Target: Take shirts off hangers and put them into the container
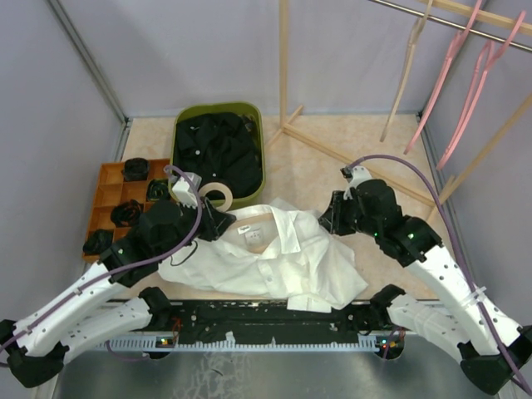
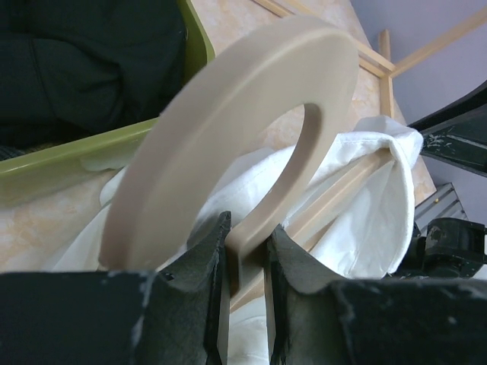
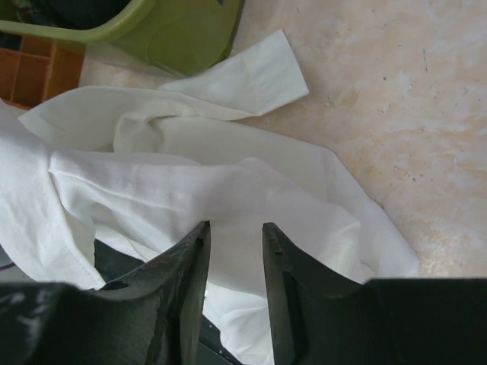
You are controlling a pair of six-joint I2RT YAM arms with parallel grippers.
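A white shirt (image 1: 312, 258) is spread over the front of the table, with a beige hanger (image 1: 214, 189) still inside its collar. In the top view, my left gripper (image 1: 224, 226) is at the hanger's neck, just below the round hook. The left wrist view shows its fingers (image 2: 283, 262) shut on that neck, with the hanger's bar (image 2: 335, 198) running under the white cloth (image 2: 373, 228). My right gripper stands open at the shirt's right shoulder, its fingers apart. Cloth (image 3: 228, 194) shows beyond the fingertips; none is visibly pinched.
A green bin (image 1: 259, 176) with dark clothes stands behind the left gripper. An orange divided tray (image 1: 108, 195) with dark rolled items is at the left. Pink hangers (image 1: 440, 79) hang from a rail at upper right. Bare table lies behind the shirt.
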